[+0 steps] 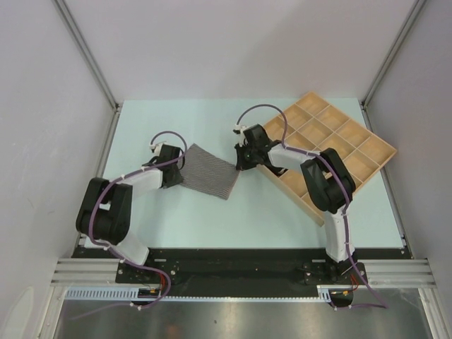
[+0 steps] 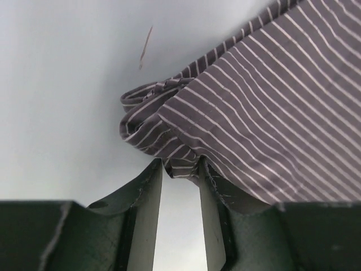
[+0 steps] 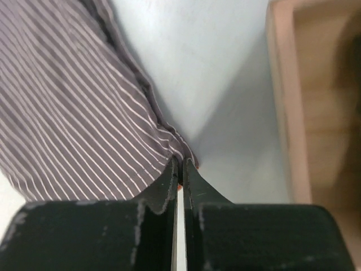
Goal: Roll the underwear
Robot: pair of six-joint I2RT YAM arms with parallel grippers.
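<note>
The grey underwear with thin white stripes [image 1: 210, 171] lies spread on the pale table, one end at each gripper. In the left wrist view, my left gripper is shut on a bunched corner of the cloth [image 2: 169, 121], with a fold sticking out beyond the fingertips. On the opposite side, my right gripper is shut on another corner of the striped fabric [image 3: 84, 107]. In the top view the left gripper [image 1: 179, 182] and the right gripper [image 1: 239, 167] partly cover those two corners.
A wooden divided box [image 1: 332, 138] stands at an angle on the right; its near wall [image 3: 289, 101] is close to my right gripper. A dark item lies in one of its compartments. Bare table [image 1: 198, 226] extends in front of the cloth.
</note>
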